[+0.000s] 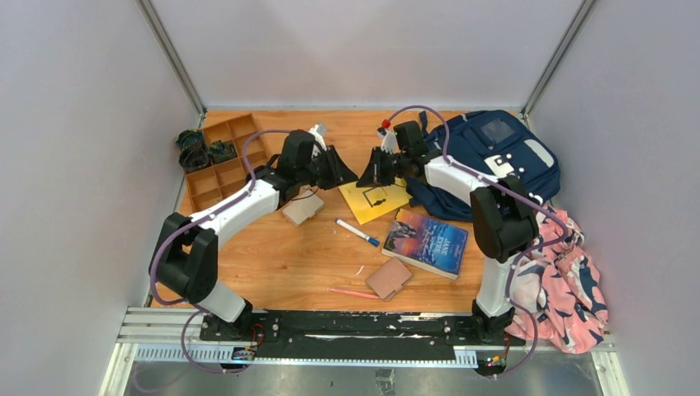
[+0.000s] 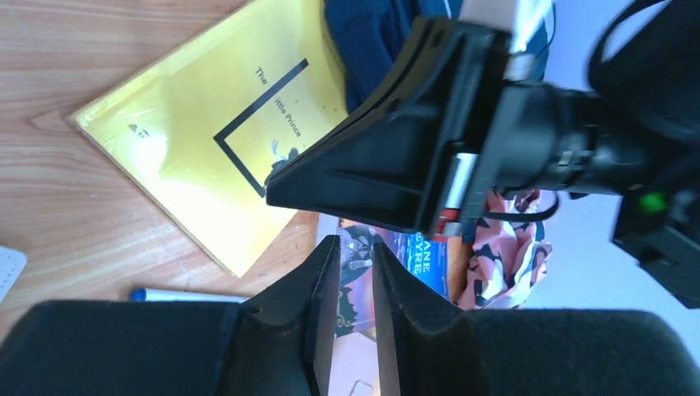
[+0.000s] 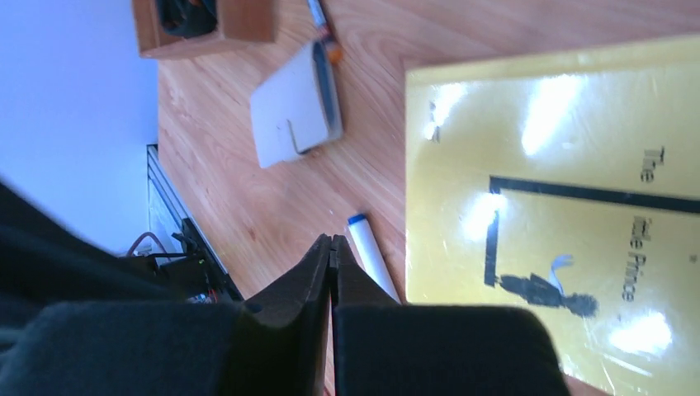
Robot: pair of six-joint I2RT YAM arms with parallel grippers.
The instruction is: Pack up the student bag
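Observation:
The yellow book The Little Prince [image 1: 378, 213] lies flat on the wooden table, angled beside the dark blue backpack [image 1: 541, 177]. My left gripper hangs over the book's area; its fingertips stand slightly apart, with table items seen through the gap and no object visible between them. My right gripper has its fingertips together and nothing shows between them. From above, both grippers come almost tip to tip over the book's far left part. A thick book titled Jane Eyre [image 1: 431, 244] rests nearer the front.
A white marker with a blue cap [image 1: 357, 232], a brown wallet [image 1: 390, 279] and a reddish pencil [image 1: 352, 293] lie toward the front. Near the left arm are a beige notebook [image 1: 303, 207] and a wooden organizer [image 1: 233, 177]. Pink patterned cloth [image 1: 557, 285] sits at right. The front left table is clear.

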